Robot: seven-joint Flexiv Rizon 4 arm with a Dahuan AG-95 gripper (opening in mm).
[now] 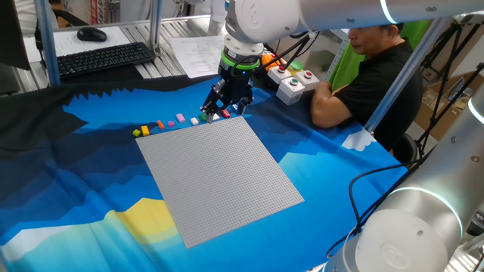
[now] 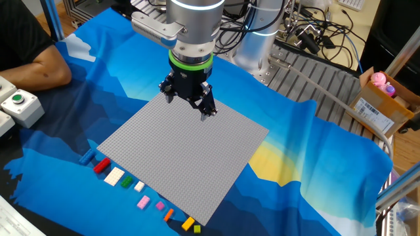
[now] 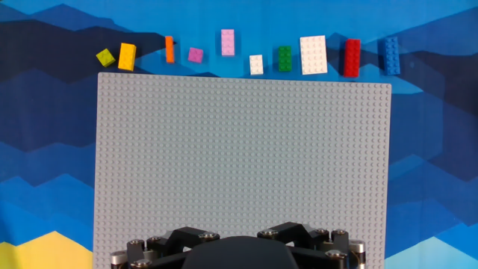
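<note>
My gripper [image 2: 188, 109] hangs above the grey studded baseplate [image 2: 180, 157], its two fingers spread wide and nothing between them. In the wrist view the bare baseplate [image 3: 243, 149] fills the middle. Along its far edge lies a row of loose bricks: lime [image 3: 105, 57], yellow [image 3: 128, 57], orange [image 3: 169, 49], magenta [image 3: 196, 54], pink [image 3: 228, 42], small white [image 3: 256, 64], green [image 3: 284, 58], large white [image 3: 314, 54], red [image 3: 352, 57] and blue [image 3: 392, 56]. All lie apart on the cloth, off the plate.
A patterned blue cloth [image 1: 91, 177] covers the table, with free room on both sides of the plate. White button boxes [image 1: 290, 91] stand near a seated person [image 1: 386, 79], whose forearm rests at the table's edge. A keyboard [image 1: 106, 60] lies at the back left.
</note>
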